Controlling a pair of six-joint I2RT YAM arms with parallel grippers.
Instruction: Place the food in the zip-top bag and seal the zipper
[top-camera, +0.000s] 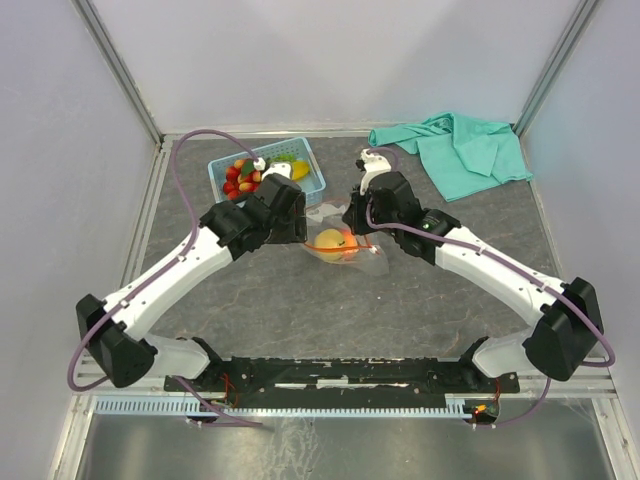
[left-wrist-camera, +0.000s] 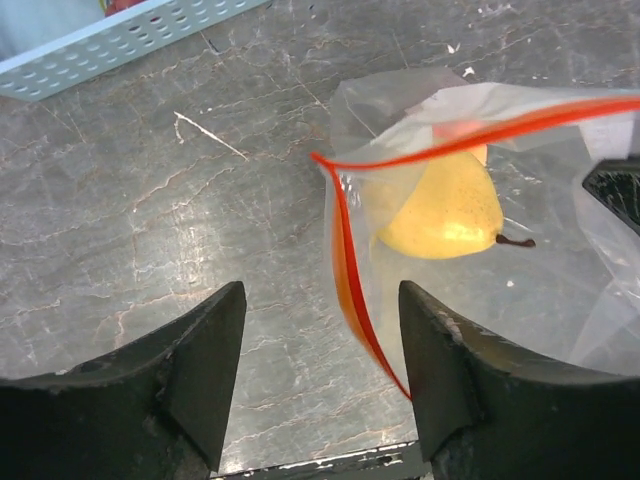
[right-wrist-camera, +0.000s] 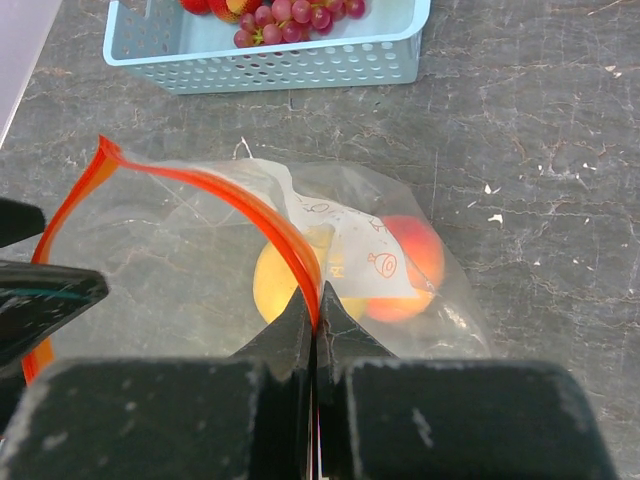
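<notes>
The clear zip top bag (top-camera: 375, 262) lies mid-table, its orange-edged mouth spread into a loop. Inside are a yellow pear (left-wrist-camera: 445, 210) with a dark stem and a red-orange round fruit (right-wrist-camera: 412, 255). My right gripper is shut on the bag's orange zipper edge (right-wrist-camera: 240, 198), which runs in between its fingertips. Open, my left gripper stands at the left corner of the mouth; the orange edge hangs between its fingers in the left wrist view, close to the right finger (left-wrist-camera: 440, 345). Contact there cannot be told.
A light blue basket (top-camera: 318, 180) behind the left arm holds red fruit, grapes (right-wrist-camera: 290, 20) and a yellow item (top-camera: 299, 170). A teal cloth (top-camera: 465, 155) lies at the back right. The table's front is clear.
</notes>
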